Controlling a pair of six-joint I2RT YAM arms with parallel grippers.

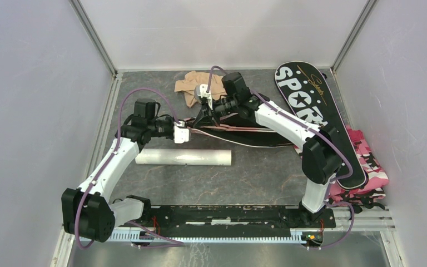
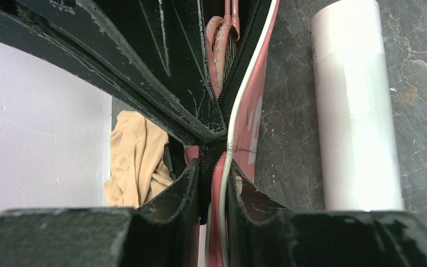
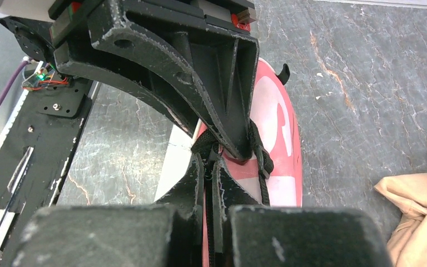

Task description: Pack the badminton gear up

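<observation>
A pink and black racket bag point(image 1: 256, 138) lies lengthwise across the middle, partly open, with pink rackets point(image 2: 219, 47) inside. My left gripper is shut on the end of the bag at its zipper edge. My right gripper is shut right beside the left one, at the black zipper strip; whether anything is between its fingertips is hard to tell. The two grippers nearly touch and partly hide the bag's end.
A white tube point(image 1: 183, 157) lies in front of the bag. Beige cloth point(image 1: 189, 84) lies behind it. A black SPORT cover point(image 1: 306, 100) rests on pink camouflage fabric point(image 1: 367, 161) at the right. The front middle floor is clear.
</observation>
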